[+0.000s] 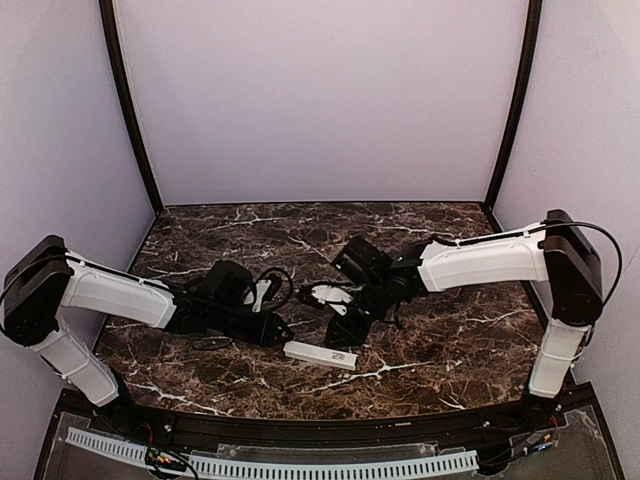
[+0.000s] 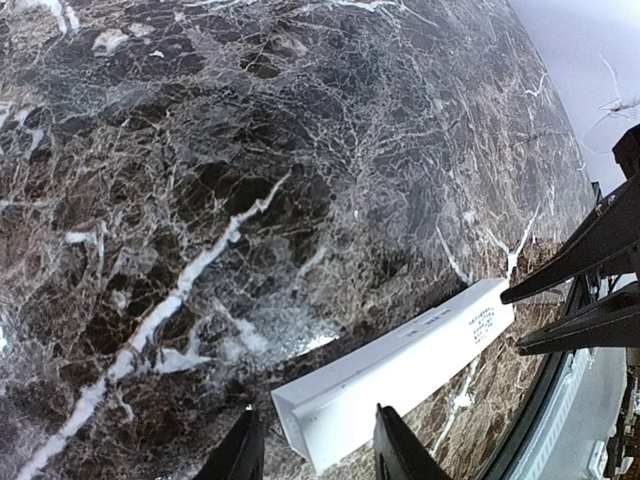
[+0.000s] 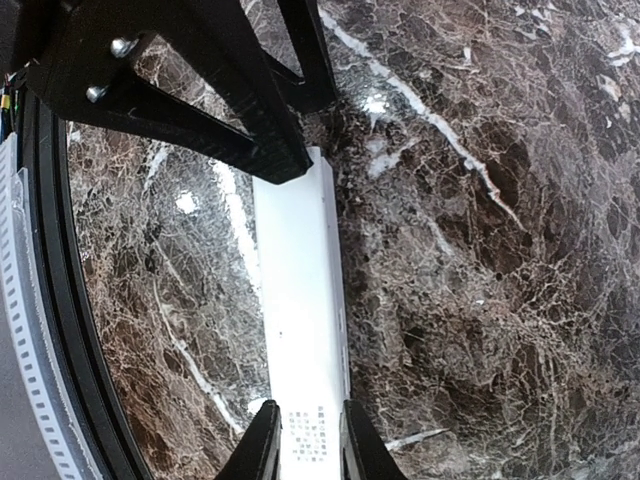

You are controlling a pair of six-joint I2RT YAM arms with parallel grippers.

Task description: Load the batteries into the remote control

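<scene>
A white remote control (image 1: 318, 354) lies on the dark marble table near its front, long and narrow, with printed markings at its right end. Its left end sits below my left gripper (image 1: 280, 332); in the left wrist view that gripper's fingertips (image 2: 395, 440) are apart at this end. My right gripper (image 1: 345, 338) hovers over the right end; in the right wrist view its fingertips (image 3: 262, 440) stand apart either side of the marked end, above it. I cannot tell any loose batteries in these views.
The marble table (image 1: 230, 390) is clear behind and beside the remote. The front rail (image 1: 320, 430) runs close below it, and pale walls enclose the sides and back.
</scene>
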